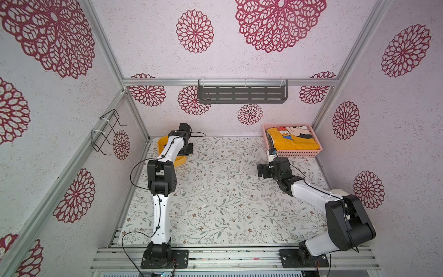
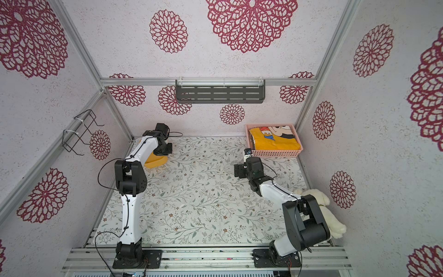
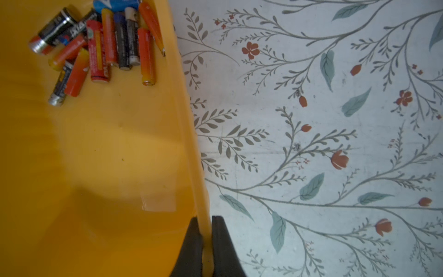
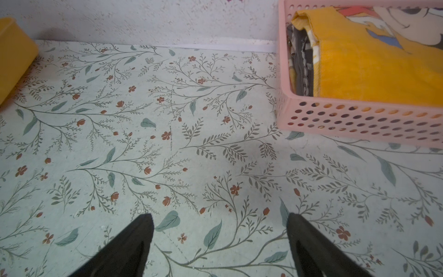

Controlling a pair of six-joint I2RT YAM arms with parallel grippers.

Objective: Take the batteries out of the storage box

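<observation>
The yellow storage box (image 1: 180,161) stands at the back left, partly covered by the left arm. Inside it, several batteries (image 3: 99,50) lie heaped at one end, red, orange, black and blue. My left gripper is shut on the box's side wall, one finger inside the box and the other outside. In the right wrist view only a corner of the box (image 4: 16,57) shows at the left edge. My right gripper stands open above the bare tabletop, nothing between its fingers.
A pink basket (image 4: 360,124) with a folded yellow cloth sits at the back right. A grey rack (image 1: 242,94) hangs on the back wall. At the right edge lies a white plush toy (image 2: 330,219). The middle of the tabletop (image 1: 221,194) is clear.
</observation>
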